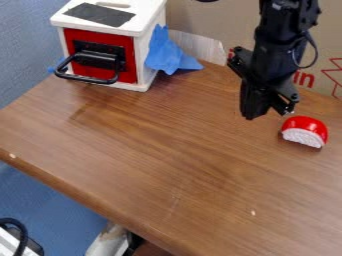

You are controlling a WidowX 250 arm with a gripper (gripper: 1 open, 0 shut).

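Note:
The black gripper (265, 96) hangs over the back right of the wooden table, above and left of a red object with a pale front (303, 130) lying on the tabletop. Whether its fingers are open or shut is unclear against the dark body. A red and white toy oven (80, 43) with a black handle stands at the back left, a blue cloth (168, 52) beside it.
The wooden tabletop (147, 170) is clear through the middle and front. A cardboard panel (214, 25) stands behind. Blue floor and a black cable show at the lower left.

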